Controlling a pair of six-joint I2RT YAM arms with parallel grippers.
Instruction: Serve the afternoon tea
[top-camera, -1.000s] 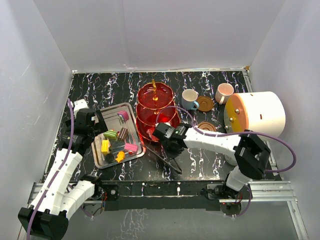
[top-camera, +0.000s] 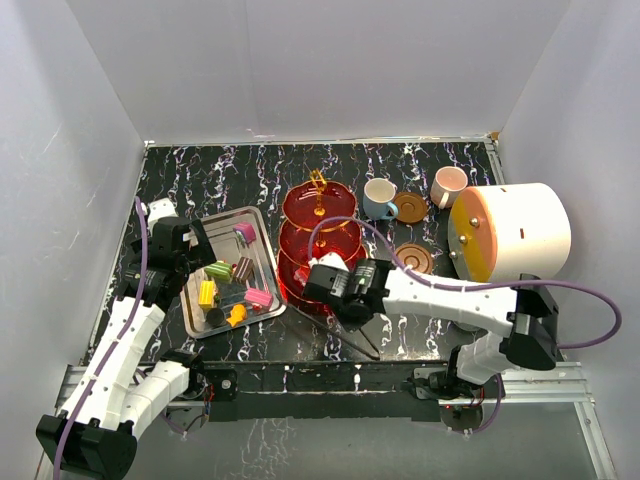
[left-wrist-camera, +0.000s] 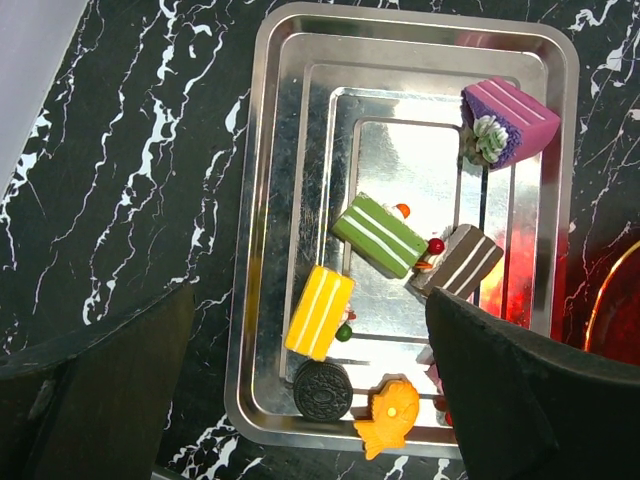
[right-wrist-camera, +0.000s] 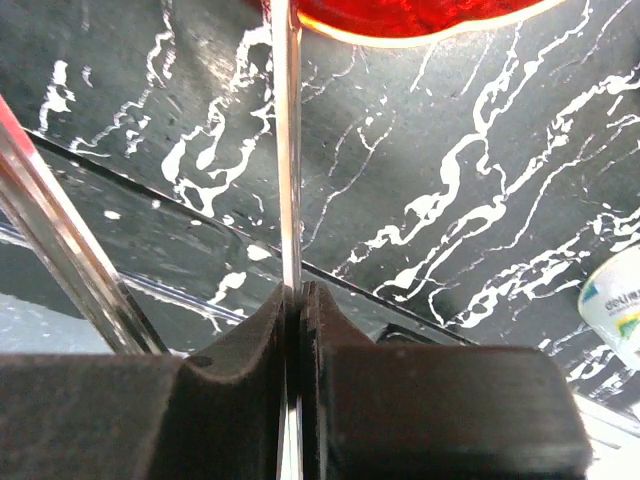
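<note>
In the right wrist view my right gripper is shut on one slim arm of metal tongs (right-wrist-camera: 287, 160); their other arm lies to the left, outside the fingers. The top view has the tongs (top-camera: 340, 338) near the front of the table, just before the red three-tier stand (top-camera: 319, 203). My left gripper is open over the metal tray (left-wrist-camera: 243, 250), nothing between its fingers. On the tray are a purple cake (left-wrist-camera: 525, 120), a green cake (left-wrist-camera: 380, 235), a brown cake (left-wrist-camera: 465, 262), a yellow cake (left-wrist-camera: 320, 312), a dark cookie (left-wrist-camera: 322, 390) and an orange fish-shaped sweet (left-wrist-camera: 388, 418).
Behind and right of the stand are a blue cup (top-camera: 379, 200), a pink cup (top-camera: 449, 186) and two brown coasters, one at the back (top-camera: 410, 207). A large cream-and-orange drum-shaped object (top-camera: 515, 235) fills the right side. Walls close in the back and sides.
The stand has rocked, its top dipping forward, and now sits shifted slightly right. My right arm moved slightly right with the tongs. The tray slid a little left. The left arm is still.
</note>
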